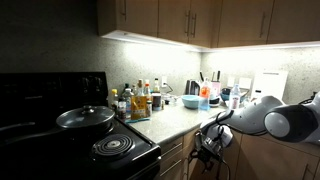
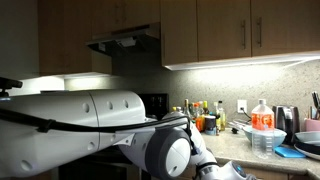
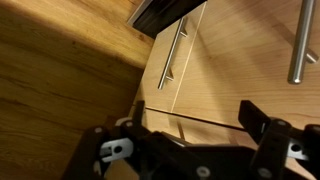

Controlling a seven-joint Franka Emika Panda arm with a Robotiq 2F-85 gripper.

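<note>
In the wrist view my gripper stands open, its two dark fingers wide apart with nothing between them. Beyond them are light wooden cabinet fronts with a slim metal bar handle (image 3: 174, 52) and a thicker-looking bar handle (image 3: 300, 45) at the right. A dark seam between the fronts runs across just above the fingers. From exterior view 1, the gripper (image 1: 205, 154) hangs below the counter edge, in front of the lower cabinets and drawers. Whether it touches any front cannot be told. In exterior view 2 the gripper's fingers are out of sight.
Wooden floor (image 3: 60, 80) fills the wrist view's left side. A black stove (image 1: 100, 150) with a lidded pan (image 1: 85, 117) stands left of the counter (image 1: 172, 124). Several bottles, a blue bowl (image 1: 190, 101) and a large clear bottle (image 2: 262, 130) stand on the counter.
</note>
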